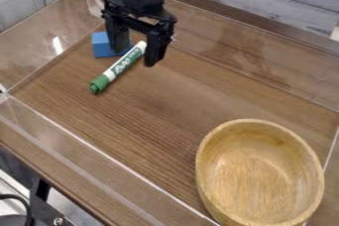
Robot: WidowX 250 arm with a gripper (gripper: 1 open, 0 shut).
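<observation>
The black gripper (137, 34) hangs in the upper left of the camera view, open, with its two fingers spread. Its left side is over a small blue block (103, 45), which it partly hides. Just below it a green and white cylindrical stick (114, 71) lies diagonally on the wooden table (159, 121).
A large empty wooden bowl (259, 170) stands at the lower right. A white wire-like object shows at the upper left behind the arm. A black cable lies at the lower left corner. The middle and upper right of the table are clear.
</observation>
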